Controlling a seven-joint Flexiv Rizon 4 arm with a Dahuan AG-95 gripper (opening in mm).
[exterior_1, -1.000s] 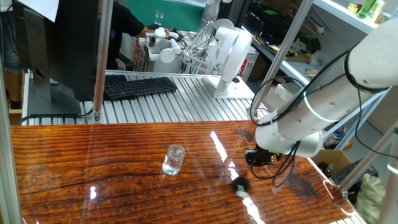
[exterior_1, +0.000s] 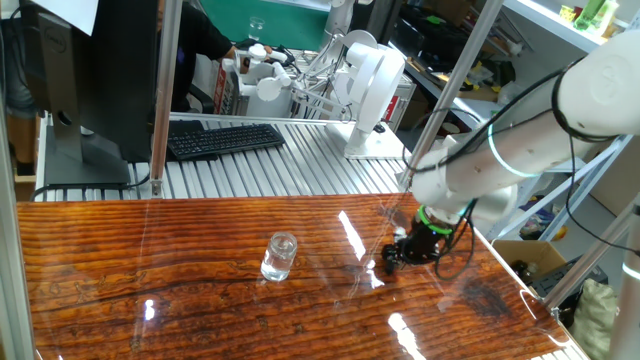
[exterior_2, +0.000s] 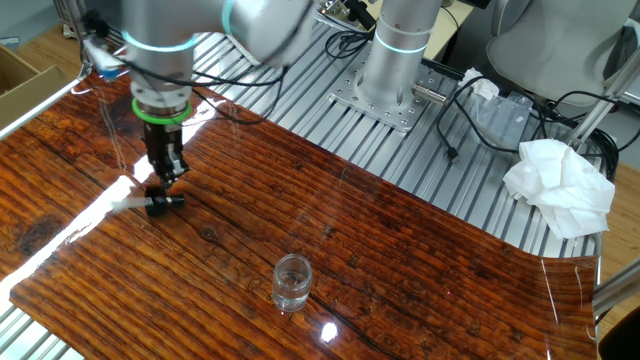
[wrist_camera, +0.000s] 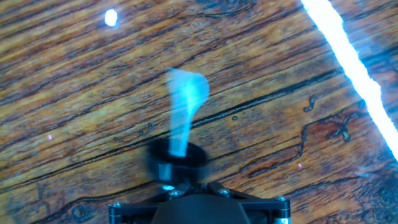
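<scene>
A clear glass (exterior_1: 279, 257) with some clear liquid stands upright on the glossy wooden table (exterior_1: 150, 260), left of my gripper (exterior_1: 400, 251). In the second exterior view the gripper (exterior_2: 167, 180) points down near the table, and a blurred black round piece (exterior_2: 160, 203) with a white spoon (exterior_2: 128, 204) is at its tip. The wrist view shows the black piece (wrist_camera: 171, 163) right in front of the gripper, a blurred white spoon in it pointing away. My gripper appears shut on this piece; the contact itself is dark and partly hidden.
Beyond the table's back edge lie a keyboard (exterior_1: 225, 141), a monitor (exterior_1: 105, 95) and a white fan (exterior_1: 370, 90). Crumpled white tissue (exterior_2: 560, 187) lies off the table. Loose cables (exterior_2: 275, 95) hang from my arm. The tabletop around the glass is clear.
The black piece has swung from the front of the gripper, out to its left, and now sits close by its tip. My wrist has turned and shifted slightly. The glass has not moved.
</scene>
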